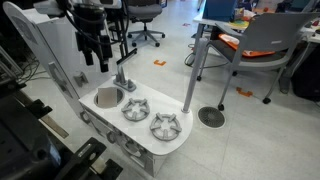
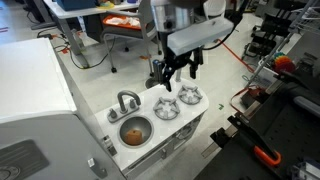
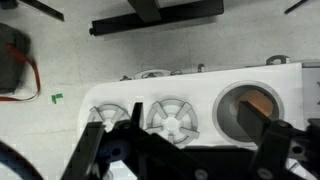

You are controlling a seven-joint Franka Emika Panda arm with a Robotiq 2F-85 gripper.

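A white toy kitchen counter (image 1: 155, 142) carries two grey burners, one of them the near burner (image 1: 166, 126) and the other the burner by the sink (image 1: 134, 109). The round metal sink (image 2: 133, 122) has a flat brown piece (image 3: 262, 102) inside. A grey faucet (image 2: 124, 103) rises beside the sink. My black gripper (image 1: 95, 62) hangs above the counter, fingers pointing down and spread apart. From the second exterior view, the gripper (image 2: 179, 75) appears high over the burners, touching nothing. In the wrist view, both fingers stand wide of each other with nothing between them.
A tall white cabinet (image 1: 75, 45) adjoins the sink end. A thin grey post (image 1: 195, 75) rises at the counter's far edge. Beyond it are a grey chair (image 1: 258, 45) and a dark round floor drain (image 1: 211, 117). Open floor lies right of the counter.
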